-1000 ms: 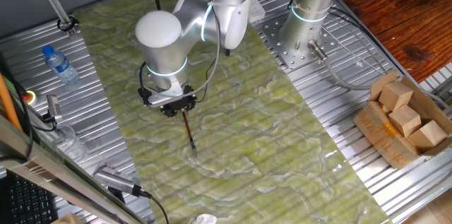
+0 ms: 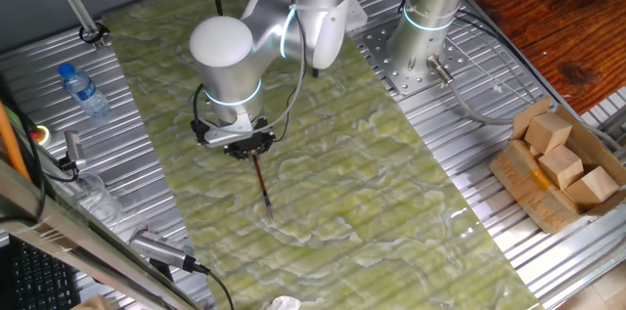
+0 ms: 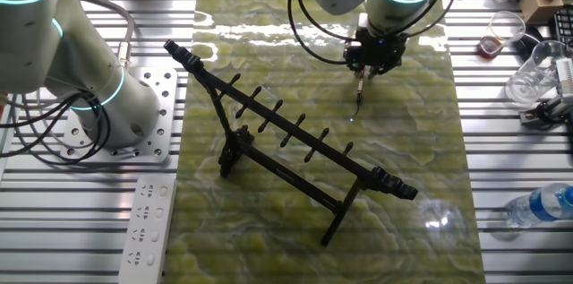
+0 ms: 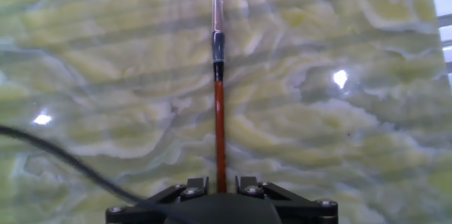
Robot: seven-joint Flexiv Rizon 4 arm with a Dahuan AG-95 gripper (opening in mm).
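Note:
A slim brush with a reddish-brown handle (image 4: 220, 132) and a pale tip points away from my gripper, which is open around its handle end. In exterior view 1 the brush (image 2: 261, 185) slants down from the gripper (image 2: 253, 152) over the green marbled mat. Exterior view 2 shows the gripper (image 3: 362, 71) and brush (image 3: 360, 94) beyond a black rack (image 3: 286, 127) with a row of pegs. Whether the brush tip touches the mat, I cannot tell.
On the mat (image 2: 391, 242), the area before the brush is clear. A cardboard box (image 2: 528, 188) of wooden blocks stands at right, a water bottle (image 2: 84, 91) at left. A power strip (image 3: 146, 230) lies beside the mat.
The arm and gripper have shifted very slightly right in exterior view 1, with the brush between the fingers but not held. Nothing else has visibly moved.

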